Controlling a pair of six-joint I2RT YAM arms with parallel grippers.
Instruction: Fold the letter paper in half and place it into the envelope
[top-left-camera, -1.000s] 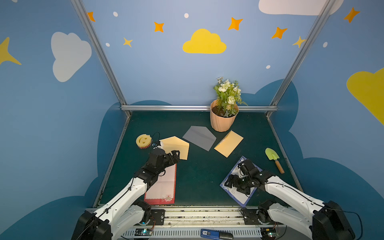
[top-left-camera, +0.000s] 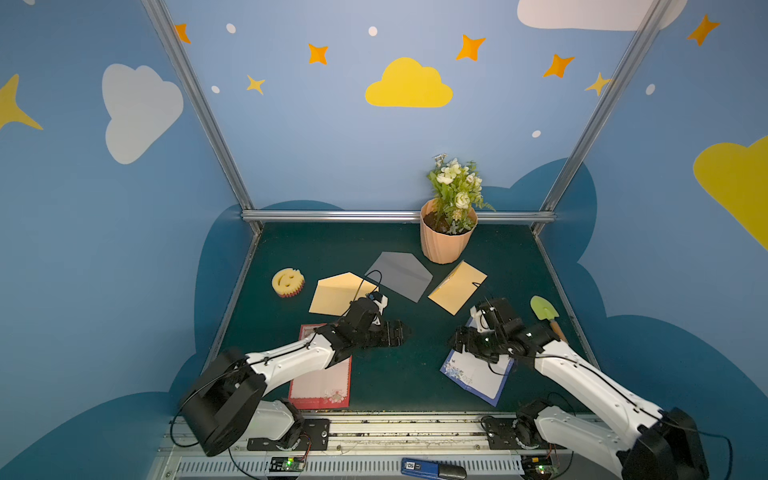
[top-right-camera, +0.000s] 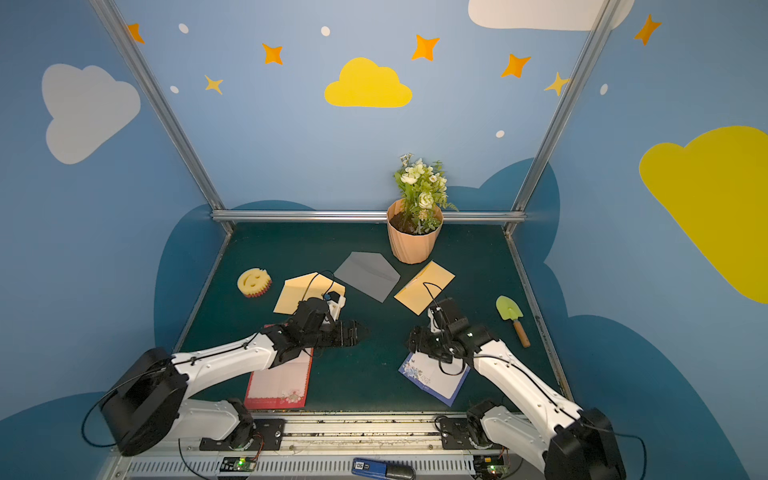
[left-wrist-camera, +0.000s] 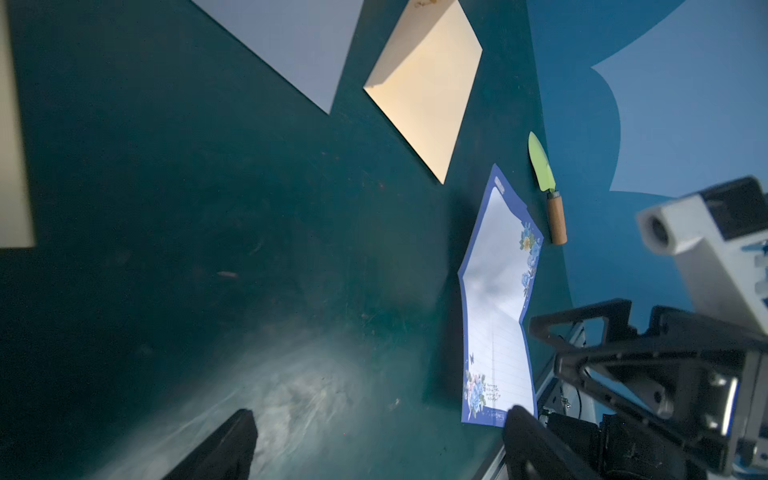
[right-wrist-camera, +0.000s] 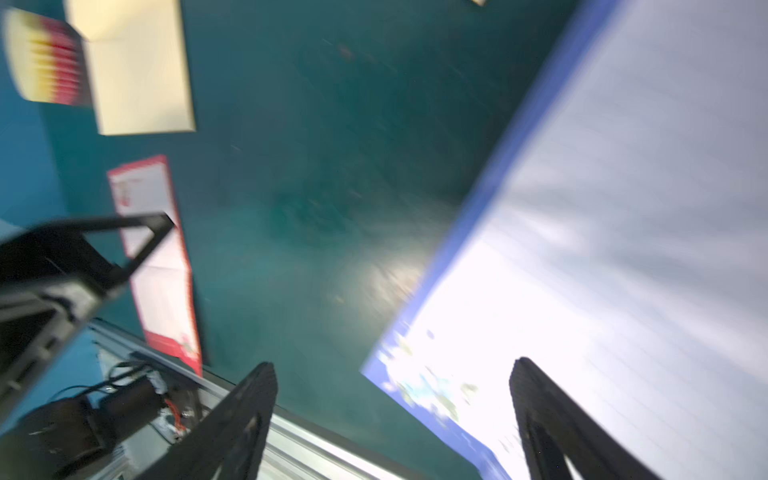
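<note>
A blue-bordered letter sheet (top-left-camera: 478, 376) lies unfolded at the front right, a crease across it showing in the left wrist view. A red-bordered letter sheet (top-left-camera: 328, 382) lies at the front left, partly under the left arm. Behind them are a yellow envelope (top-left-camera: 332, 300) with its flap spread, a grey envelope (top-left-camera: 400, 274) and a second yellow envelope (top-left-camera: 457, 288). My left gripper is open above bare table, right of the red sheet. Open as well, my right gripper hangs by the blue sheet's left edge. Neither holds anything.
A flower pot (top-left-camera: 445, 241) stands at the back. A round smiley object (top-left-camera: 288, 282) sits at the left, and a small trowel (top-right-camera: 512, 318) lies near the right wall. Bare table separates the two sheets.
My left gripper has swung right from near the left yellow envelope. My right gripper went a little toward the back of the table. The blue sheet has shifted slightly.
</note>
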